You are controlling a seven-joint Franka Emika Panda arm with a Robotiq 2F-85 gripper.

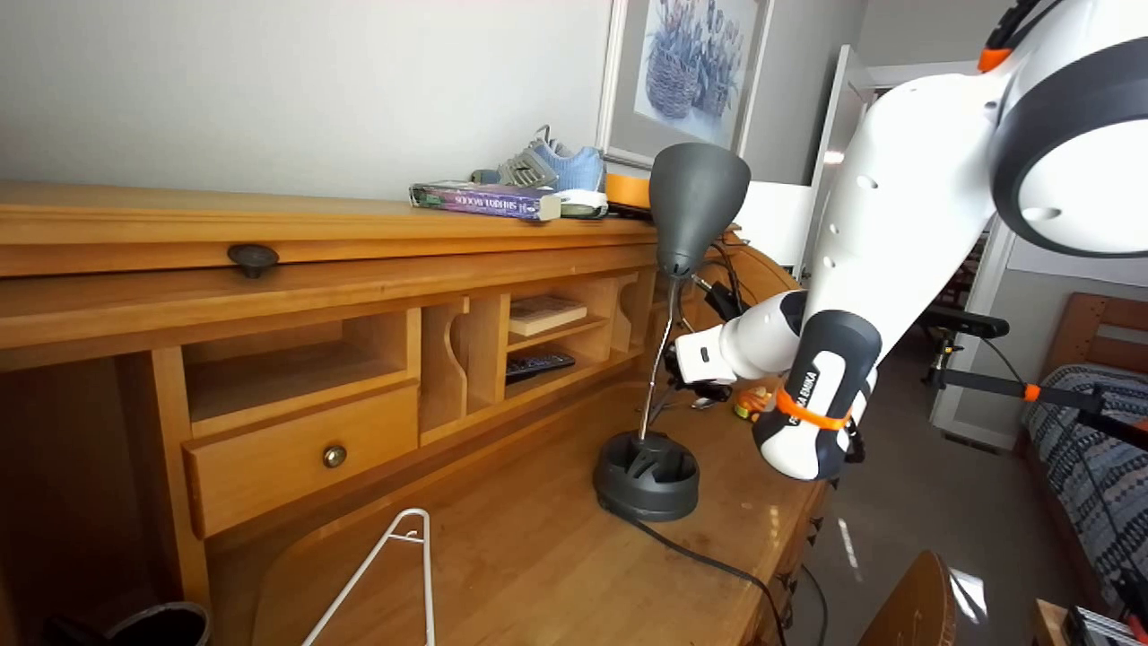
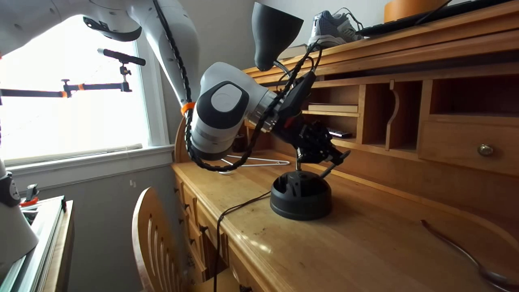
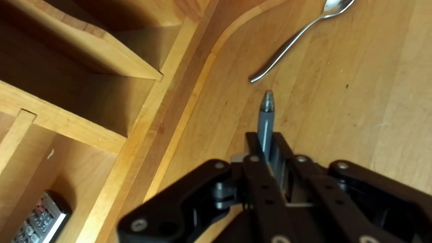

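Note:
A grey pen point(image 3: 265, 125) with a pointed tip is clamped between the black fingers of my gripper, its tip jutting out past them in the wrist view. Exterior view 2 has the gripper point(image 2: 339, 159) above the desktop, close to the lamp base point(image 2: 301, 200). From exterior view 1, the gripper lies just to the right of the lamp's thin stem. On the bare desktop, beyond the pen tip in the wrist view, a metal spoon point(image 3: 294, 39) lies apart from the gripper.
The dark lamp shade point(image 1: 697, 199) rises close to my arm, and its cable point(image 1: 694, 554) crosses the desk. Cubbyholes line the back, one holding a remote control point(image 3: 39, 220). A white hanger point(image 1: 425, 571) lies on the desktop. Open desk surface point(image 2: 384, 243) surrounds the spoon.

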